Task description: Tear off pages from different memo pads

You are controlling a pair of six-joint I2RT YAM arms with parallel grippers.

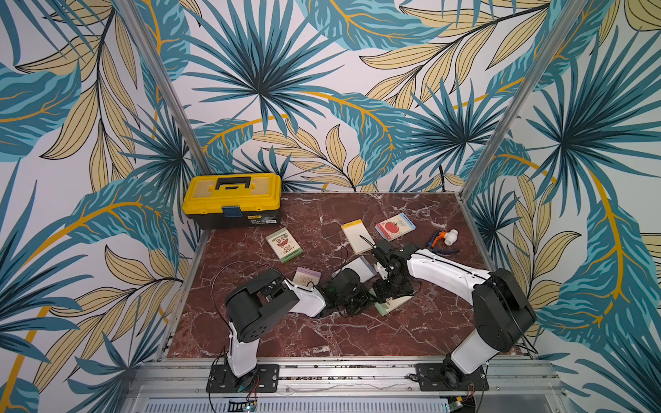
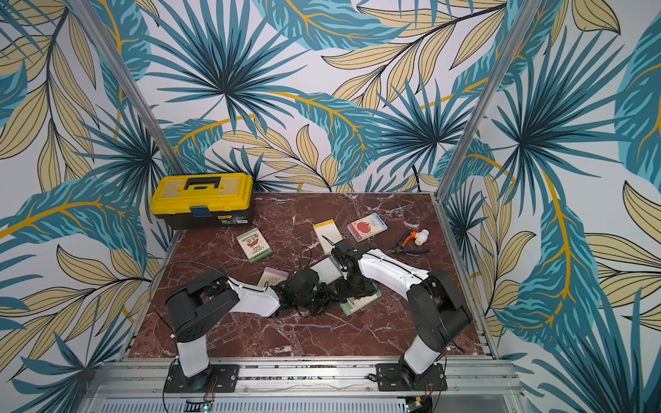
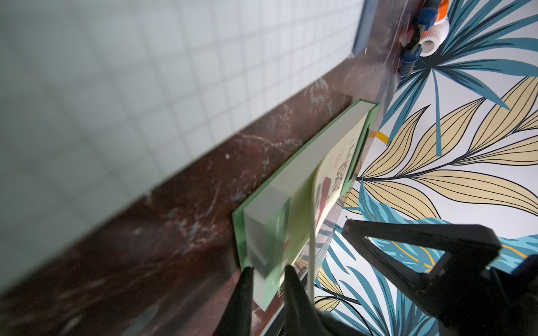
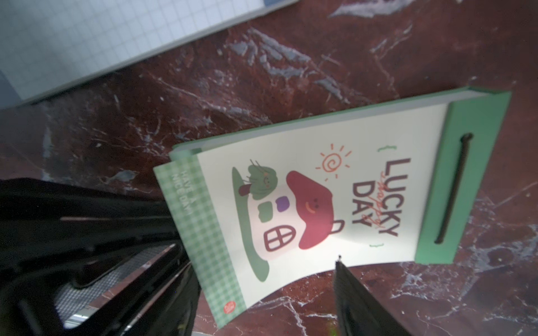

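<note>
A green Lucky Day pad lies between the arms, its cover sheet lifted at the checked end, as the left wrist view [image 3: 336, 173] also shows. My left gripper is at that end, fingers apart around or beside the lifted edge; whether they touch it is unclear. My right gripper is open over the pad's near long edge, nothing between its fingers. A grid pad [image 4: 112, 39] lies alongside. Other pads lie farther off: a Lucky Day pad [image 1: 283, 244], a yellow-topped pad [image 1: 356, 235], an apple pad [image 1: 395, 226], a purple pad [image 1: 306, 274].
The yellow toolbox [image 1: 231, 199] stands at the back left. Orange and blue tools with a white part [image 1: 450, 238] lie at the back right. Both arms crowd the centre; the front of the marble table [image 1: 371, 340] is clear.
</note>
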